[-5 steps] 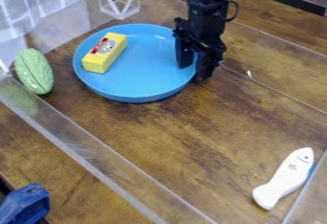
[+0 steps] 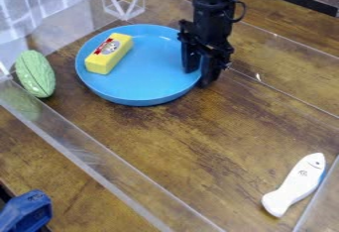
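Note:
A black robot arm reaches down from the top, its gripper point(image 2: 201, 63) low at the right rim of a blue round plate point(image 2: 146, 89). Whether the fingers are open or shut is hard to make out against the dark arm. A yellow block point(image 2: 109, 54) with a red and white label lies in the plate's left part, well away from the gripper.
A green ridged oval object point(image 2: 36, 73) lies left of the plate. A white fish-shaped piece point(image 2: 295, 184) lies at the lower right, a blue object point(image 2: 24, 212) at the lower left. The wooden table point(image 2: 172, 157) is clear in the middle, within transparent walls.
The arm has shifted slightly to the left at the plate's right rim. The other objects look unchanged.

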